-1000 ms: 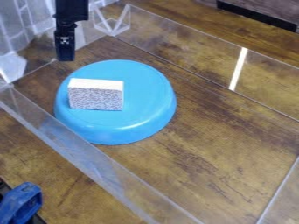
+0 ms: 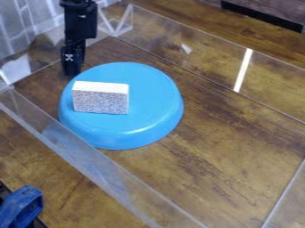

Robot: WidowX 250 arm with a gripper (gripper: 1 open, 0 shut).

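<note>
A blue upturned round bowl or lid (image 2: pixel 137 120) rests on the wooden floor, with a white speckled rectangular block (image 2: pixel 100 97) on its top toward the left. My black gripper (image 2: pixel 70 68) is lowered at the back left, just beyond the bowl's rim. Its fingertips are small and partly dark, so I cannot tell whether they are open or shut.
Clear plastic walls (image 2: pixel 244 71) surround the wooden floor. A blue object (image 2: pixel 17 207) lies outside at the bottom left. The floor right of the bowl is clear.
My gripper has come down toward the floor behind the bowl. The bowl and block have shifted very slightly to the right.
</note>
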